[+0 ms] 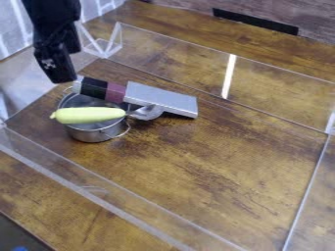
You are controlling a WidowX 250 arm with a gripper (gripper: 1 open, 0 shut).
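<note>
A small metal pot (98, 130) with a handle sits on the wooden table at the left of the camera view. A pale green elongated vegetable (81, 115) lies across its top. Behind it lies a cleaver with a dark handle and a broad grey blade (160, 100), partly over the pot. My black gripper (58, 69) hangs above and behind the pot at the upper left, apart from the vegetable, open as far as it shows; its fingertips are hard to make out.
Clear plastic walls (230, 76) border the work area on the wooden table (236, 176). The middle and right of the area are bare.
</note>
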